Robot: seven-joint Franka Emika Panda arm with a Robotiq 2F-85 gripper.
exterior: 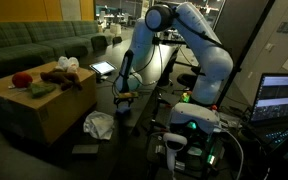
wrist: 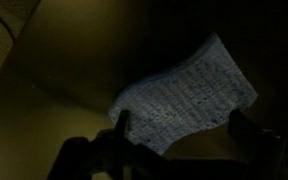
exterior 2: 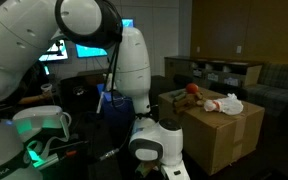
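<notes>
In the wrist view a pale bluish, textured cloth (wrist: 189, 95) is held between my gripper's fingers. The dark fingers (wrist: 121, 124) stand wide apart at either side of the cloth. How far the fingertips are above the dark surface is too dark to judge. From exterior view 1, my gripper (exterior: 124, 97) points downward, low over the dark surface beside the box. A white cloth (exterior: 99, 125) lies crumpled a little nearer the camera. The white shape at the front of exterior view 2 is the arm's wrist.
A brown cardboard box (exterior: 59, 105) stands left of the arm, bearing a red object (exterior: 22, 79) and brown soft items (exterior: 62, 77). A small flat grey object (exterior: 85, 149) lies near the white cloth. The dark surface around it is mostly free. A monitor (exterior: 277, 97) stands at right.
</notes>
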